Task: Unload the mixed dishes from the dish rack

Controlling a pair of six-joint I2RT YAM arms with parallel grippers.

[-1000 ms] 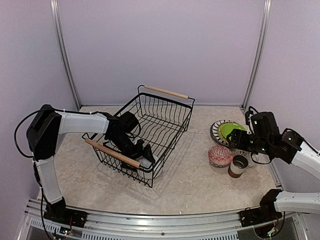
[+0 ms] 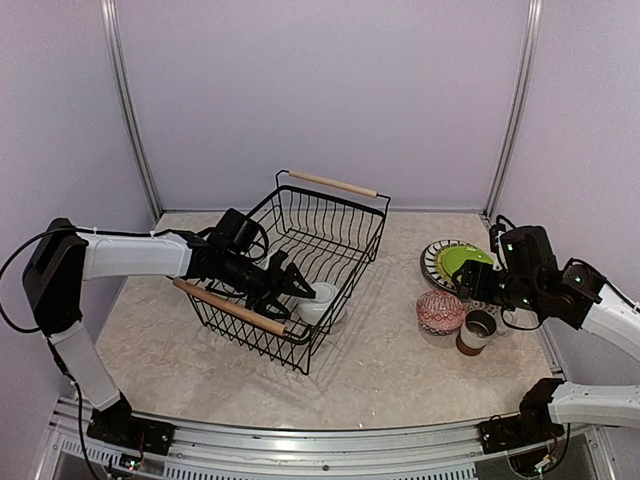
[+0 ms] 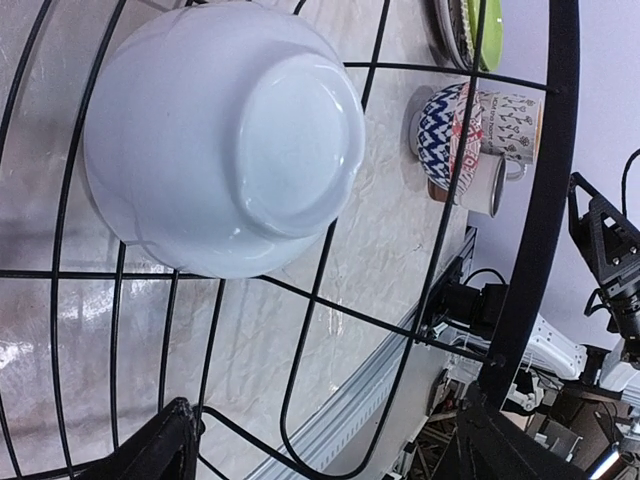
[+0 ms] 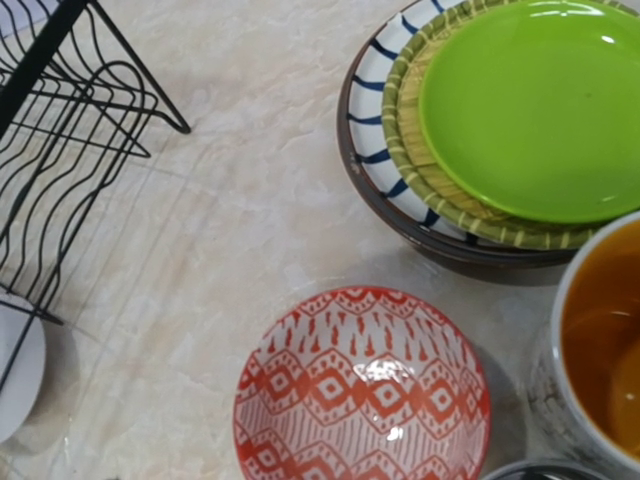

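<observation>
The black wire dish rack (image 2: 345,262) with wooden handles stands left of centre. A white bowl (image 3: 215,140) lies tipped inside its near right corner, its round foot facing sideways in the left wrist view. Over that corner, just left of the bowl, is my left gripper (image 2: 298,303); its fingers (image 3: 165,445) are spread, with nothing between them. At the right, my right gripper (image 2: 468,280) hangs over the unloaded dishes; its fingers are not visible in its own wrist view, and whether it is open or shut is unclear.
Right of the rack are stacked plates with a green one (image 4: 540,110) on top, a red patterned bowl (image 4: 365,390), a mug with an orange inside (image 4: 610,340) and a metal-looking cup (image 2: 477,330). Counter (image 2: 375,350) between rack and dishes is clear.
My left gripper has risen slightly and its fingers have spread. The white bowl has shifted a little toward the back right and shows more clearly. The right arm looks unmoved.
</observation>
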